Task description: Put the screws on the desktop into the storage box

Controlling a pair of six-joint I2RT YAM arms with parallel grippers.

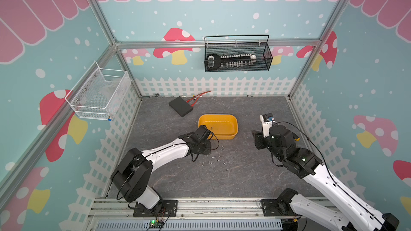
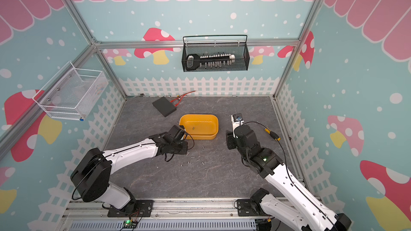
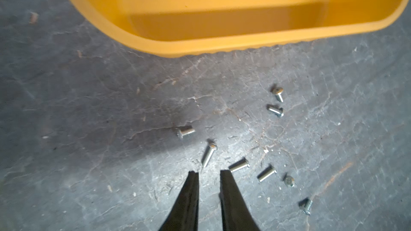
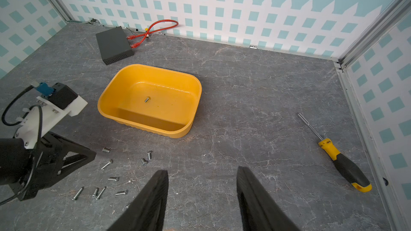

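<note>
An orange storage box [image 1: 217, 124] stands mid-desk, one screw [image 4: 146, 99] inside it. Several loose silver screws lie in front of it, among them a screw [image 3: 208, 154] just beyond the left fingertips. My left gripper hovers over these screws, below the box's near side in its wrist view, fingers part open, nothing seen between them. My right gripper is raised at the right of the desk, fingers apart, with bare desk between them.
A screwdriver [image 4: 345, 165] lies along the right edge. A dark flat box [image 4: 114, 45] with a looped red cable is at the back left. Mesh baskets hang on the walls. The desk's middle right is clear.
</note>
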